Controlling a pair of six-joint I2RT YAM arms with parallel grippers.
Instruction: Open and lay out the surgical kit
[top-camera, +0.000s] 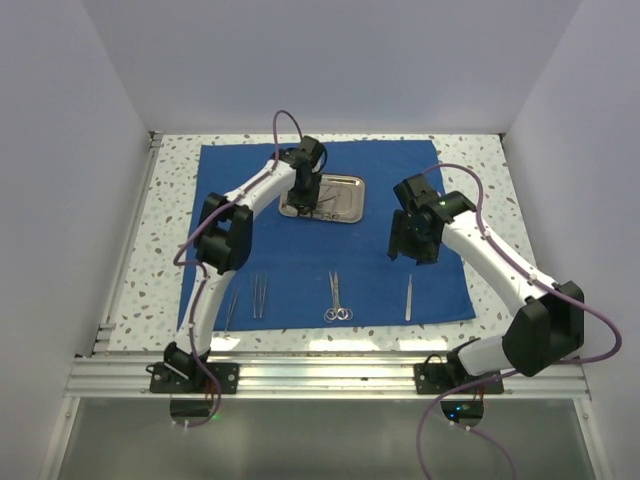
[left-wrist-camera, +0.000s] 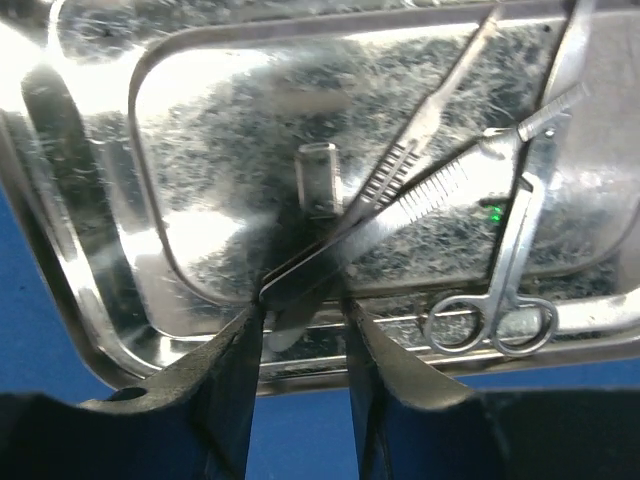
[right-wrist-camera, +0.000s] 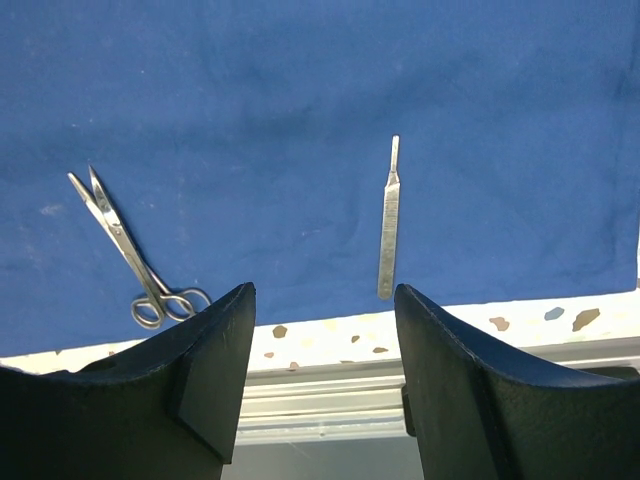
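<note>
The steel tray (top-camera: 350, 215) sits at the upper middle of the blue cloth, my left gripper (top-camera: 305, 200) over its left part. In the left wrist view, crossed instruments (left-wrist-camera: 410, 200) and scissors (left-wrist-camera: 505, 280) lie in it; the part-open left fingers (left-wrist-camera: 210, 400) reach to the handle ends of the crossed instruments, and whether they touch is unclear. My right gripper (top-camera: 410, 245) hangs open over the cloth. Below it lie a scalpel handle (right-wrist-camera: 389, 240) and, to its left, scissors (right-wrist-camera: 120, 235).
Tweezers-like instruments (top-camera: 260, 295) lie at the cloth's lower left, beside scissors (top-camera: 334, 300). The middle and upper right of the cloth (top-camera: 390, 170) are clear.
</note>
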